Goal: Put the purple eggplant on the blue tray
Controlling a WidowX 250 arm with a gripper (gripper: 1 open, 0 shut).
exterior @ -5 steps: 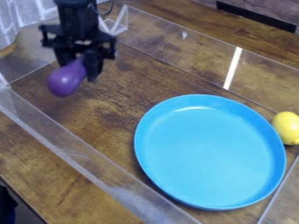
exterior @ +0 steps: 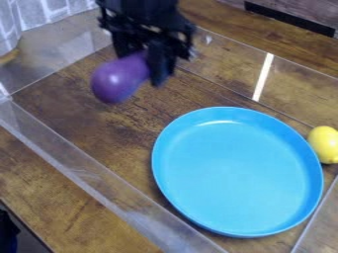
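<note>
The purple eggplant (exterior: 121,79) hangs above the wooden surface in the upper left of the camera view, blurred. My black gripper (exterior: 142,65) is shut on it, with the rounded end sticking out toward the lower left; the part between the fingers is mostly hidden. To the lower right lies the round blue tray (exterior: 238,173), flat and empty. Eggplant and tray are well apart.
A yellow fruit, perhaps a lemon (exterior: 325,144), sits just off the tray's right rim. A clear plastic wall (exterior: 79,163) runs diagonally along the left. Bare wood (exterior: 113,124) lies between eggplant and tray.
Gripper and eggplant have risen and shifted right, from the far left toward the upper middle. The tray and the yellow fruit have stayed put.
</note>
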